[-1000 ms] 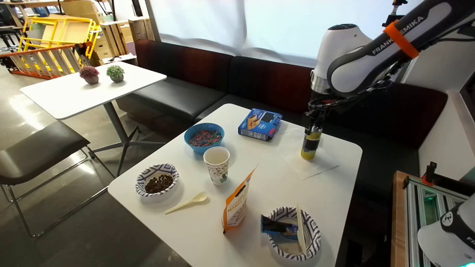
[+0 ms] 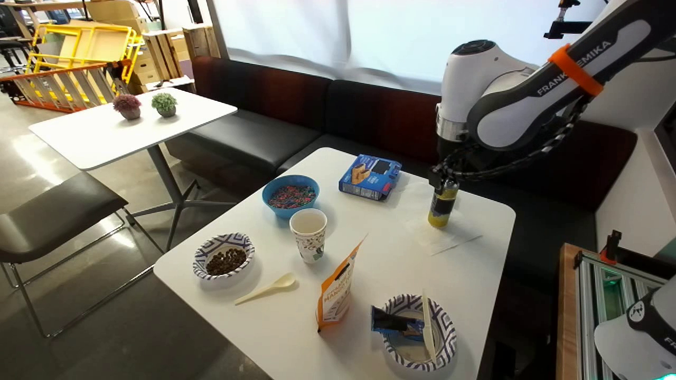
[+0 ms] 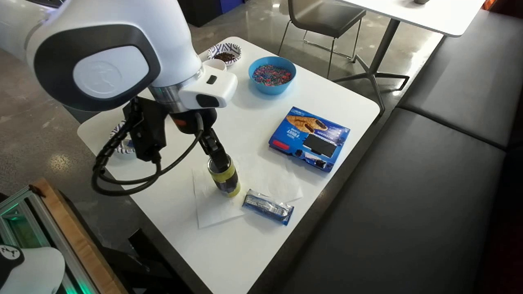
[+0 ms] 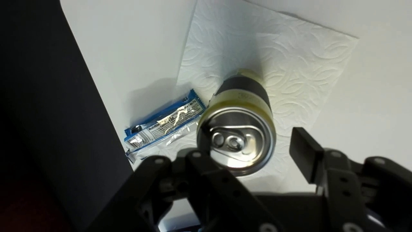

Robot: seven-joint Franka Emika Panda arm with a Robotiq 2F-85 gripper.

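A yellow and black can stands upright on a white napkin near the table's right end. My gripper points down at the can's top, fingers part open. In the wrist view the left finger overlaps the edge of the silver lid, while a gap shows between the lid and the right finger. Whether the left finger touches the can I cannot tell. A blue wrapped bar lies beside the can, partly over the napkin; exterior view 2 shows this bar too.
A blue snack box, blue bowl, paper cup, orange pouch and patterned bowls occupy the rest of the table. A spoon lies in front. Clear surface surrounds the napkin's front side.
Seen from exterior view 1, the wrist and arm have shifted slightly left and lower, with the gripper still at the can's top. The can stands in the same place.
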